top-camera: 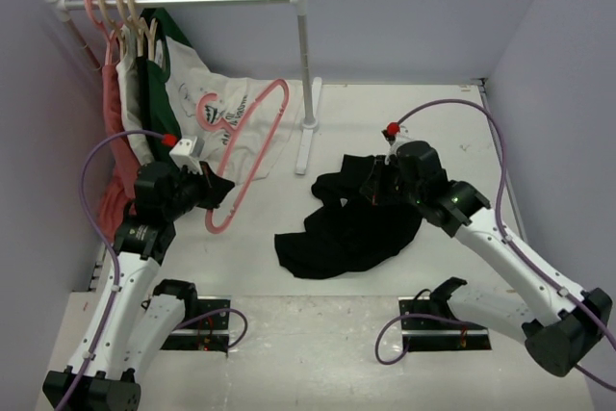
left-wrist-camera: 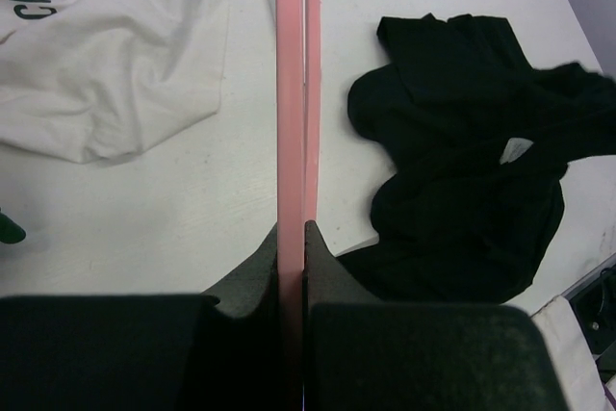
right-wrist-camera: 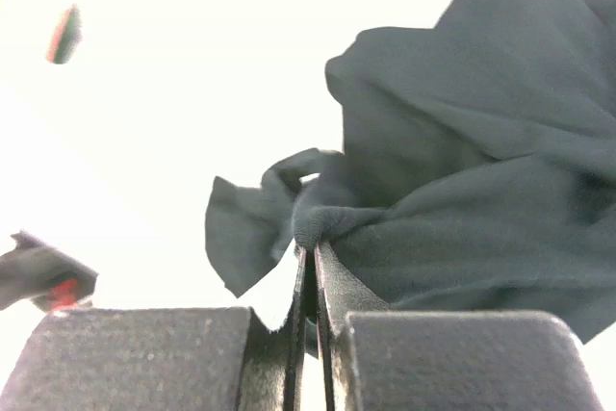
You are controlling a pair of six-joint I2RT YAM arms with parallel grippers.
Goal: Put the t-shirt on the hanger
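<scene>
The black t-shirt [top-camera: 337, 238] lies crumpled on the white table, with a pale tag [left-wrist-camera: 515, 149] showing on it in the left wrist view. My right gripper is shut on a fold of this t-shirt [right-wrist-camera: 462, 218], holding that part raised. Seen from the top, the right gripper [top-camera: 373, 190] is over the shirt's far half. A pink hanger [top-camera: 258, 156] stands tilted in the air at the left, its hook pointing toward the rack. Closed around the hanger's bar [left-wrist-camera: 290, 141] is my left gripper.
At the back left, a white clothes rack [top-camera: 183, 1] carries several garments on hangers. The rack's foot [top-camera: 308, 132] stands just to the right of the pink hanger. A white printed shirt [top-camera: 217, 89] spreads along the table there. Bare table [top-camera: 443, 113] shows at the back right.
</scene>
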